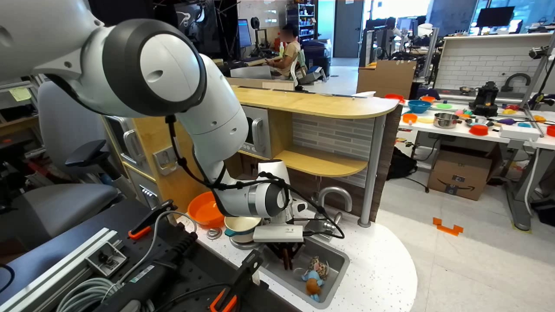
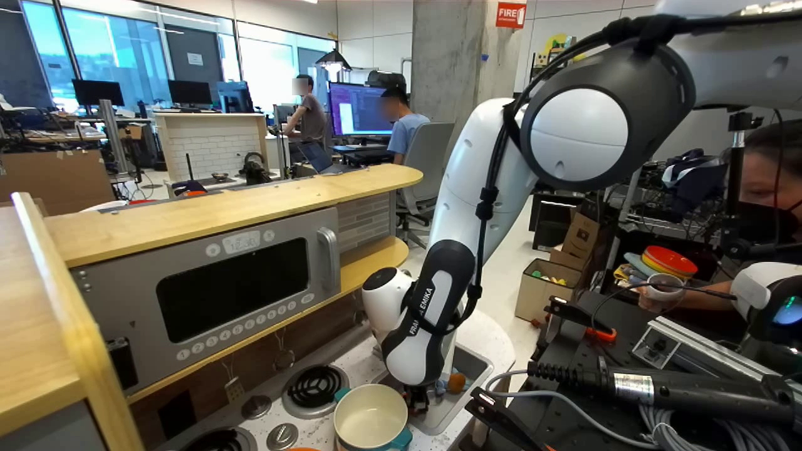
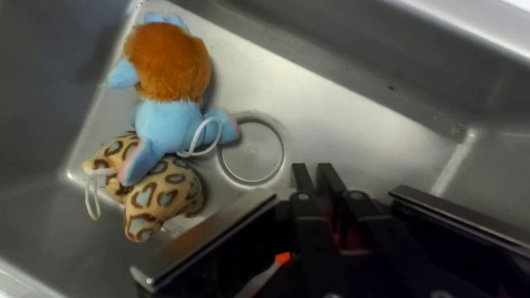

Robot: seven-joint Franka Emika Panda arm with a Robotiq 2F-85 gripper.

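In the wrist view, my gripper is low in the grey sink (image 3: 357,119), its two black fingers close together with a narrow gap. Dim red shows lower between the fingers; whether they grip anything cannot be told. A scrap of an orange thing (image 3: 283,258) peeks out beside them, mostly hidden. Left of the fingers, clear of them, a light-blue plush toy with orange-brown fur (image 3: 171,124) lies partly over a leopard-spotted plush toy (image 3: 154,196). In exterior view 1, my gripper (image 1: 286,265) points down into the sink, away from both toys.
A cream pot with teal handles (image 2: 369,417) stands on the counter right by the sink. Behind it sits an orange bowl (image 1: 207,209). The faucet (image 1: 335,193) rises at the sink's back, and the counter's rounded end (image 1: 382,265) is bare.
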